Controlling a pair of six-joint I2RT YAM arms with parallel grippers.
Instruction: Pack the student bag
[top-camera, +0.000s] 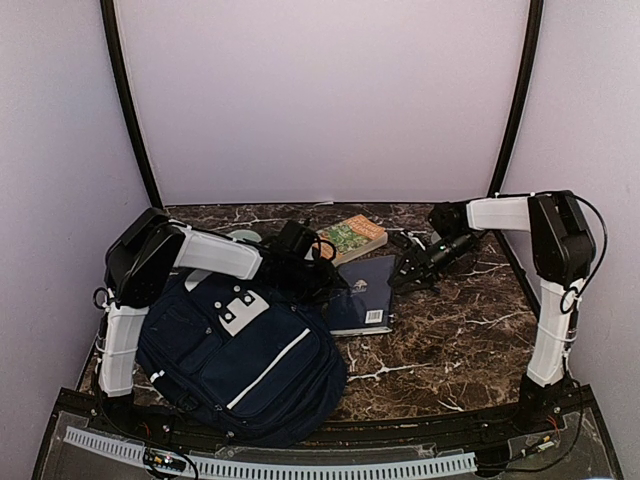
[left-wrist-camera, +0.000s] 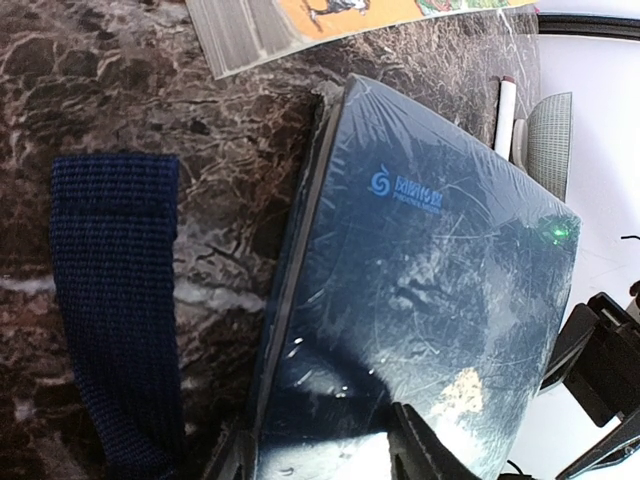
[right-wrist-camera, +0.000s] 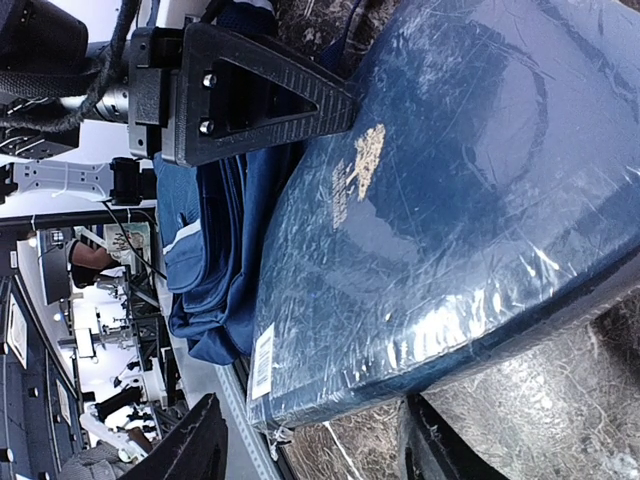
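A dark blue book in clear wrap (top-camera: 360, 300) is tilted up off the table right of the navy student bag (top-camera: 255, 360). My left gripper (top-camera: 330, 285) is at the book's left edge. In the left wrist view, its fingers stand apart with the book's cover (left-wrist-camera: 430, 270) showing past them. My right gripper (top-camera: 403, 278) is at the book's right edge. Its parted fingertips show low in the right wrist view, just short of the raised book edge (right-wrist-camera: 440, 360). Whether either gripper touches the book is hard to tell.
A thick book with a green and orange cover (top-camera: 353, 238) lies behind the blue one. A navy strap (left-wrist-camera: 115, 290) rests on the table beside the blue book. The marble table (top-camera: 460, 350) is clear at the front right.
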